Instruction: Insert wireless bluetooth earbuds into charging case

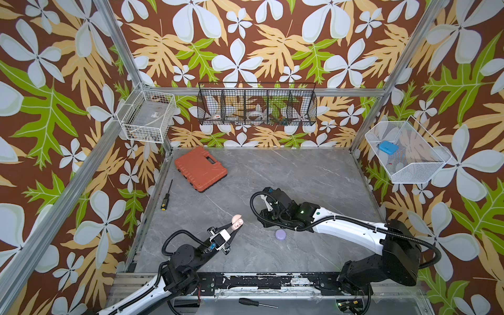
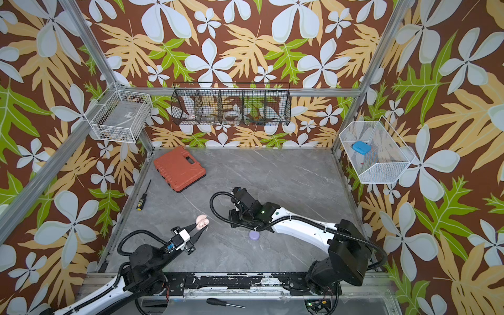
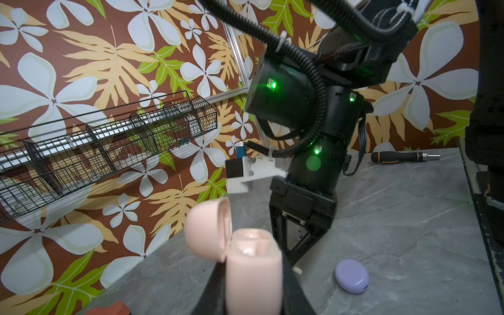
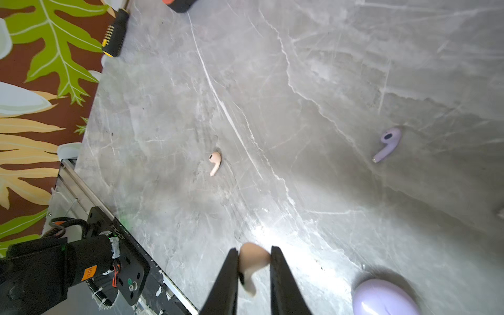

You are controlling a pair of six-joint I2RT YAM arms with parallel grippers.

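My left gripper (image 1: 234, 229) is shut on the body of a pink charging case (image 3: 253, 273), upright with its lid (image 3: 207, 229) flipped open. The insides of its wells cannot be made out. A pink earbud (image 4: 252, 258) sits between the fingertips of my right gripper, stem pointing down, with a finger touching each side. In the left wrist view, that gripper stands beyond and to the right of the case, apart from it. Another pink earbud (image 4: 215, 163) lies loose on the grey table.
A purple earbud (image 4: 388, 143) and a purple case (image 3: 351, 276) lie on the table near the right arm. An orange toolbox (image 1: 200, 168) and a screwdriver (image 1: 166, 198) are at the left. Wire baskets hang around the edges; the back centre has a long one with several compartments.
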